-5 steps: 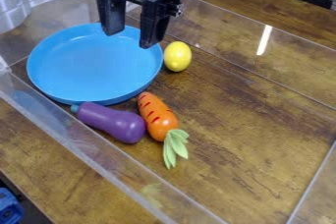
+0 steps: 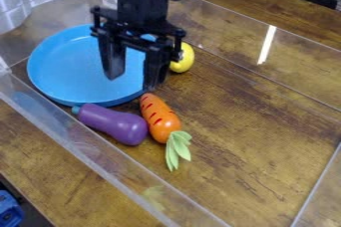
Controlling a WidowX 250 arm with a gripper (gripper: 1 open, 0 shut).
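My black gripper hangs low over the right part of a blue plate, its two fingers apart, one over the plate and one near its right edge. In front of the plate lie a purple eggplant and an orange carrot with pale green leaves. A yellow lemon-like object is partly hidden behind the gripper's right side.
The wooden table is clear on the right. A clear plastic wall runs along the left and front left. A blue object shows at the lower left corner.
The gripper has come down and toward the front, closer to the eggplant and carrot, covering more of the plate. The objects have not moved.
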